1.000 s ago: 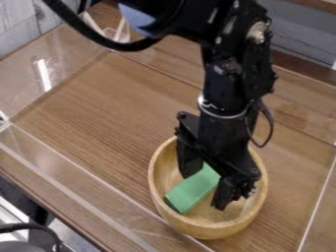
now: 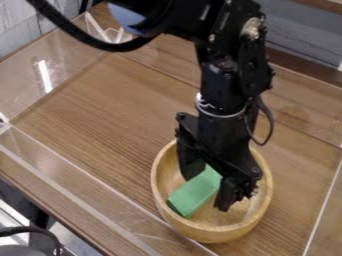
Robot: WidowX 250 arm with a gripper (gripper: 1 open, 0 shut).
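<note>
A green block (image 2: pixel 194 191) lies in a round light wooden bowl (image 2: pixel 201 226) in the lower middle of the view. My black gripper (image 2: pixel 214 170) reaches down from the top into the bowl and stands open over the block, its fingers partly covering the block's upper end. Whether the fingers touch the block cannot be told.
The wooden table (image 2: pixel 94 120) is clear to the left of the bowl and behind it. Clear plastic edging runs along its left side. A blue object (image 2: pixel 126 16) is partly visible at the top, behind the arm.
The arm has shifted slightly over the bowl, with small changes at the fingers. The bowl and green block look nearly unmoved.
</note>
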